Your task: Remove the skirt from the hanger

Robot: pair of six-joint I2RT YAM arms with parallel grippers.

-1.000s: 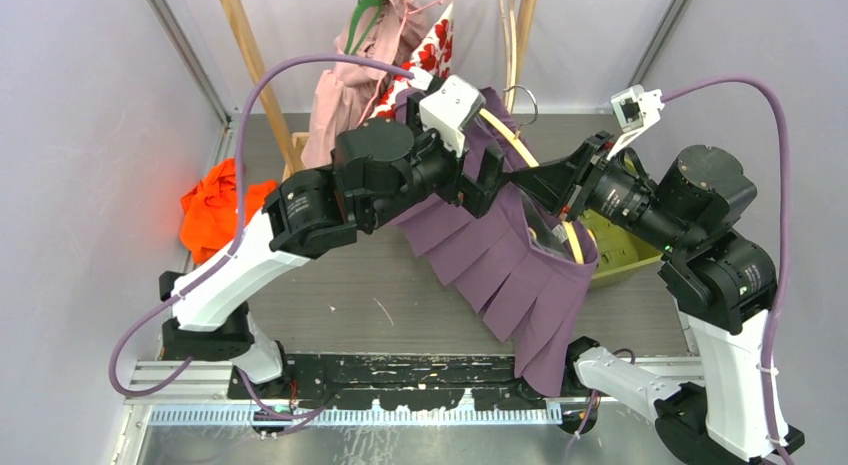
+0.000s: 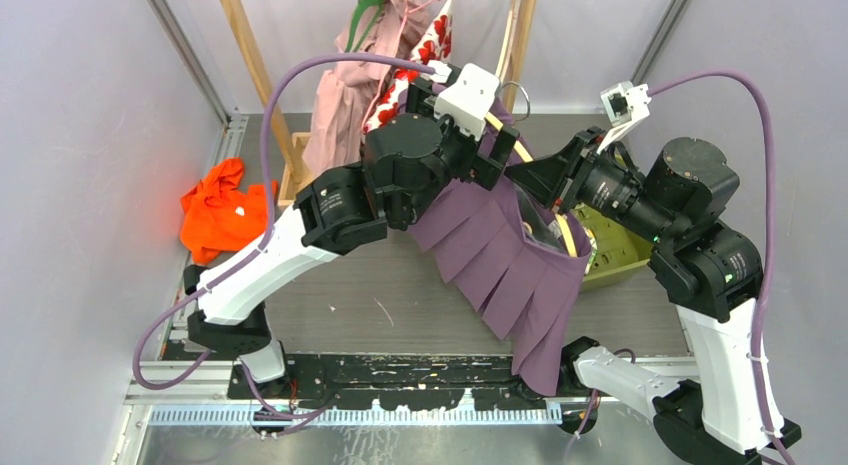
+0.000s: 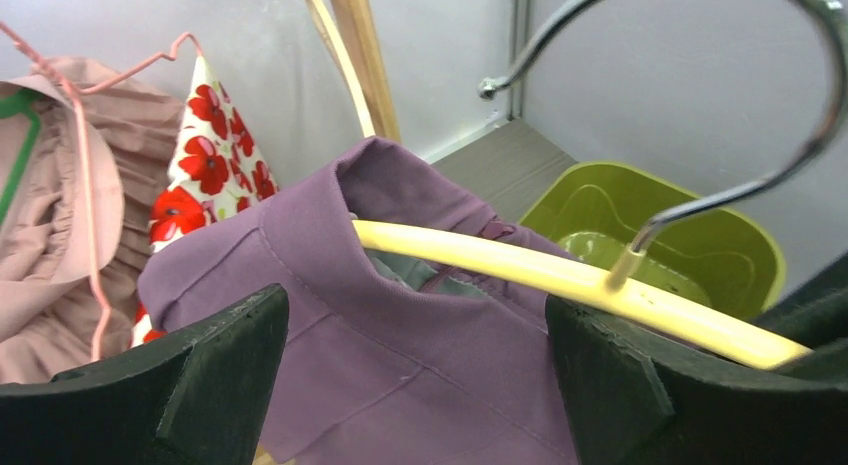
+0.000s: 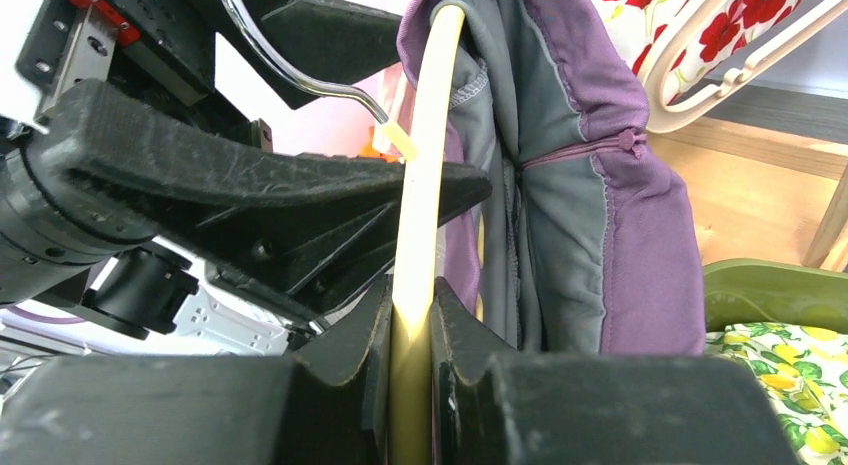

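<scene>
The purple pleated skirt (image 2: 500, 255) hangs tilted on a yellow hanger (image 4: 430, 135) with a metal hook (image 3: 740, 190). In the right wrist view the fingers of my right gripper close on the hanger bar from both sides. One end of the bar goes inside the waistband (image 3: 320, 215); its grey lining (image 4: 565, 235) shows. My left gripper is open at the upper end of the skirt, with purple cloth visible between and beyond its fingers. Whether those fingers touch the cloth, I cannot tell.
Behind hang a pink garment (image 2: 345, 115) and a red-flowered cloth (image 3: 205, 155). A green bin (image 2: 610, 250) stands at the right, and orange cloth (image 2: 225, 210) lies at the left. Both arms are close together over the skirt.
The right arm has shifted slightly left, still at the hanger.
</scene>
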